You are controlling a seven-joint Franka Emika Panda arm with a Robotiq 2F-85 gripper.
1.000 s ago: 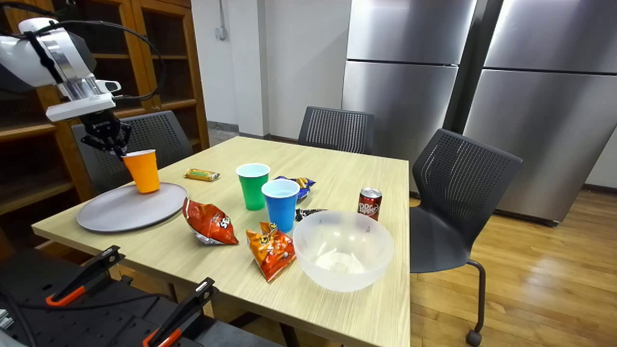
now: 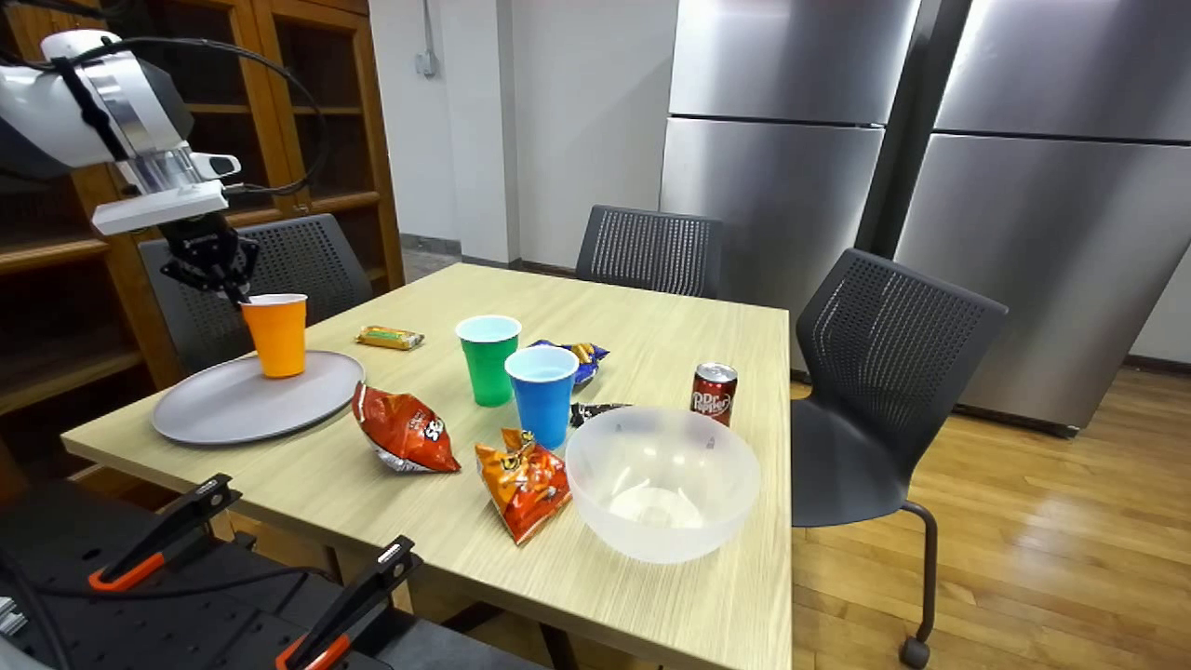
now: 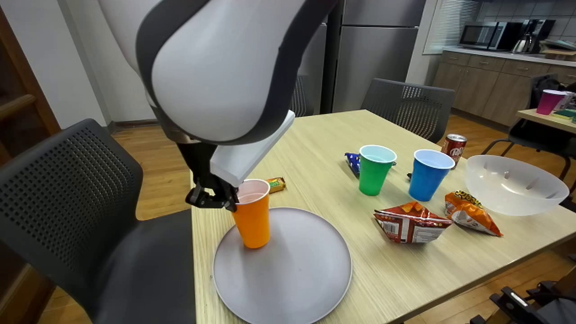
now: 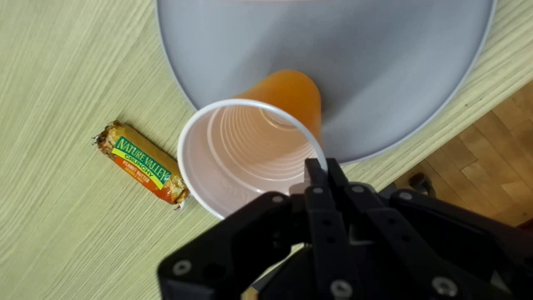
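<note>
An orange cup [image 2: 277,339] with a white rim stands nearly upright over the grey plate [image 3: 302,270], near the plate's back part. My gripper is shut on the cup's rim, one finger inside the wall and the other outside. The wrist view looks into the cup [image 4: 245,150], which appears empty. Its base [image 3: 254,243] seems to meet the plate; whether it bears fully on it I cannot tell.
A granola bar [image 4: 142,165] lies close beside the plate. Farther along the table are a green cup [image 2: 488,363], a blue cup [image 2: 543,396], a red chip bag [image 2: 404,432], an orange bag [image 2: 521,486], a soda can [image 2: 714,393] and a frosted bowl [image 2: 662,491].
The cup has gone from tilted to more upright. My gripper has shifted slightly right with it, and the plate has slid a little right too.
</note>
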